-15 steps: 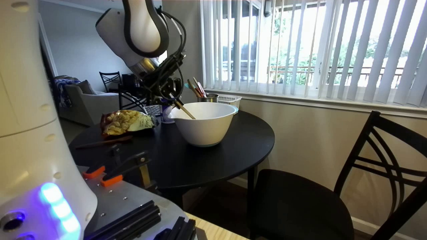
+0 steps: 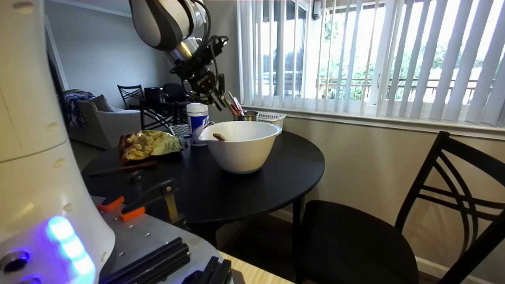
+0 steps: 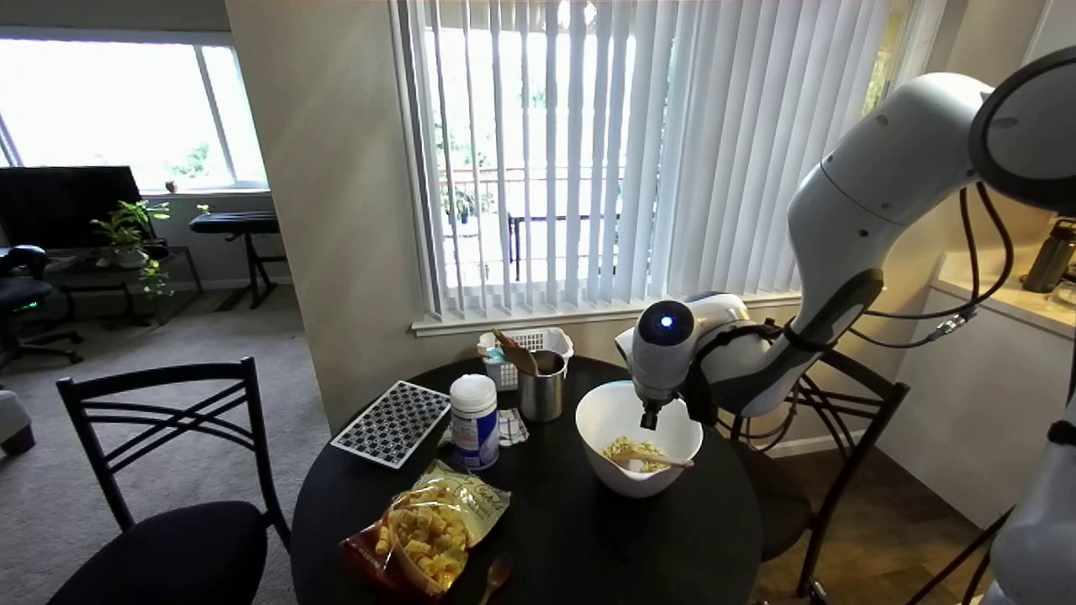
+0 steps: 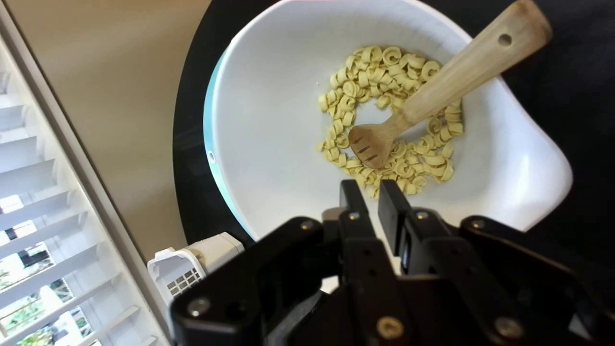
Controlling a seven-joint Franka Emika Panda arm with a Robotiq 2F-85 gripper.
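My gripper is above the white bowl (image 2: 244, 146), its fingers close together. A narrow gap runs between the fingertips, with the bowl's white inside showing through; no object is visible there, and the lower part of the gap is hard to read. The slotted wooden spoon (image 4: 455, 80) is clear of the fingers. Its head lies among the curled pasta (image 4: 383, 72) at the bowl's bottom, and its handle leans over the rim near the spout. From the second exterior view, the gripper (image 3: 651, 414) points down over the bowl's far side.
An open pasta bag (image 3: 429, 534) and another wooden spoon (image 3: 497, 575) lie on the black round table (image 3: 555, 514). Near the window stand a wipes canister (image 3: 474, 423), a metal utensil holder (image 3: 541, 388) and a white basket (image 3: 556, 343). Bare tabletop surrounds the bowl's front.
My gripper has risen and moved right, over the bowl. The spoon, which slanted down from the gripper into the bowl, now rests low in the bowl, apart from the fingers.
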